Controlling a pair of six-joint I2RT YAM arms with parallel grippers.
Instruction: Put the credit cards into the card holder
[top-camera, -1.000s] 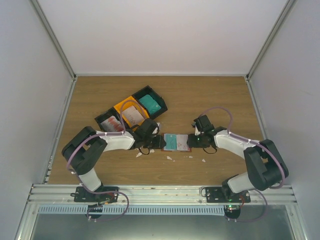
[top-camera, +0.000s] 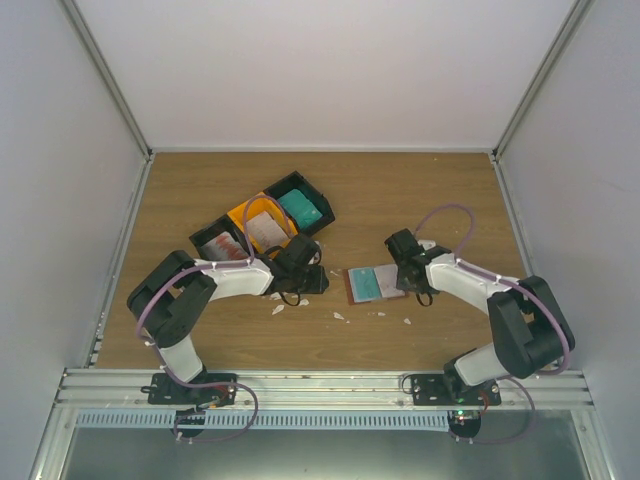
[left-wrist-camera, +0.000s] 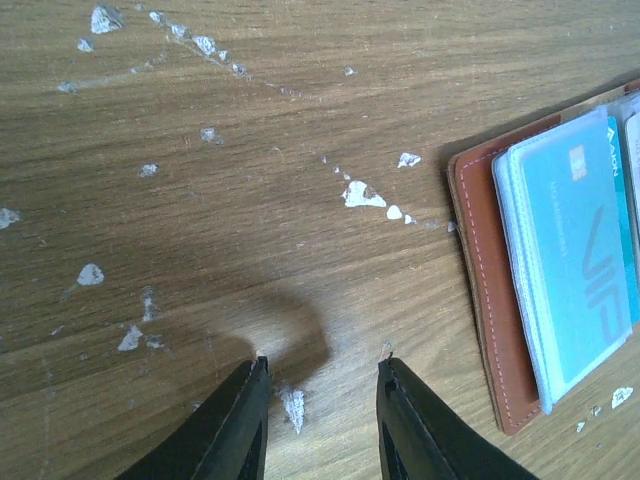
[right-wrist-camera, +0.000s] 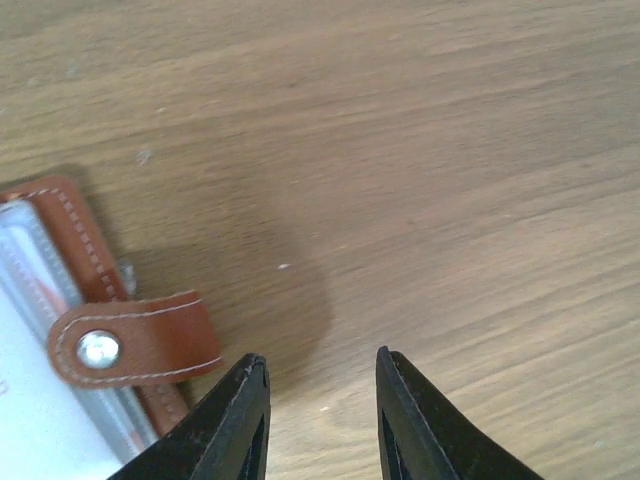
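The brown leather card holder (top-camera: 376, 284) lies spread open on the table, a blue card (top-camera: 364, 284) in its left half and a pale card (top-camera: 388, 281) in its right. Its strap with a metal snap (right-wrist-camera: 165, 340) sticks out from the right edge in the right wrist view. Left of the holder, my left gripper has its fingers apart over bare wood; the blue "VIP" card (left-wrist-camera: 575, 250) shows at that view's right. Beside the holder's right edge is my right gripper, its fingers apart with only table visible between them.
At the back left, two black trays (top-camera: 325, 217) (top-camera: 197, 238) flank an orange tray (top-camera: 236, 214), all holding cards. White scuffs (left-wrist-camera: 362, 195) mark the wood. The table behind and in front of the holder is clear.
The card holder has shifted to the right and turned slightly, leaving a gap from my left gripper. My right gripper has moved a little to the right; the left has barely moved lately.
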